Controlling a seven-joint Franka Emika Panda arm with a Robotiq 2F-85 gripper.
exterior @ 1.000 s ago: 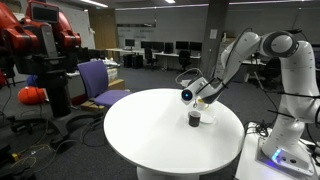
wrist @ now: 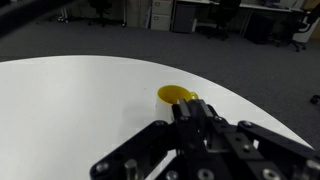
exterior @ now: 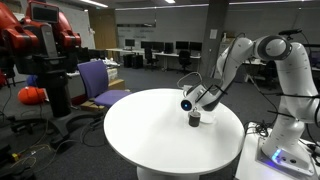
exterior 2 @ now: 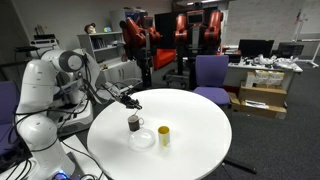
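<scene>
Above the dark mug (exterior 2: 133, 128) my gripper (exterior 2: 136, 106) hangs low over the round white table (exterior 2: 195, 115). In the wrist view the gripper has its dark fingers close together, and it looks shut. Whatever is between them is too dark and small to make out. Exterior view 1 has the mug (exterior: 194, 118) upright on the table, just below the wrist. A white cup with a yellow inside (exterior 2: 164, 136) stands apart from it; in the wrist view this cup (wrist: 172, 97) appears beyond the fingertips.
A white plate (exterior 2: 143, 138) lies between the mug and the yellow-lined cup. Much of the table (exterior: 145, 130) is bare. A purple chair (exterior: 95, 80) stands close to the table's far edge.
My wrist and gripper have come down somewhat toward the mug over the last second. The mug stays in the same place.
</scene>
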